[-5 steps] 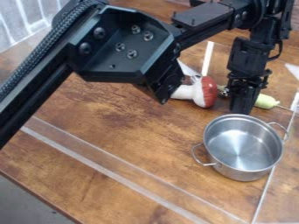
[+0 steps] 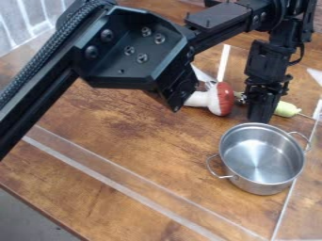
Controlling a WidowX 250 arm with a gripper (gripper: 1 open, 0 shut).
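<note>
My black gripper (image 2: pixel 259 105) points down just behind a steel pot (image 2: pixel 258 160) with two wire handles, its fingertips low near the pot's back rim. A pale green vegetable-like item (image 2: pixel 284 109) lies right beside the fingers, partly hidden by them. To their left is a red and white mushroom-like object (image 2: pixel 221 99), partly behind the arm. The fingers look close together; whether anything is between them is hard to see.
The wooden table (image 2: pixel 126 188) is clear at the lower left, crossed by strips of clear tape. The large arm covers the upper left of the view. A railing stands at the back left.
</note>
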